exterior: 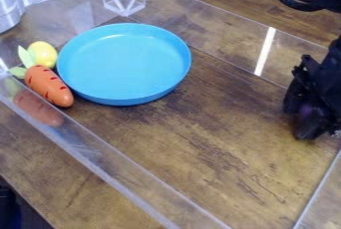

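The black gripper (309,102) is at the right edge of the camera view, low over the wooden table inside a clear-walled enclosure, partly cut off by the frame. Its fingers and whatever is between them are dark and blend together, so I cannot tell the object or whether the gripper is open or shut clearly. A blue plate (124,64) lies at the upper left, well apart from the gripper.
An orange carrot (48,86) and a yellow lemon-like toy (42,54) lie left of the plate. Clear walls (147,178) border the area. The table's middle and lower right are free.
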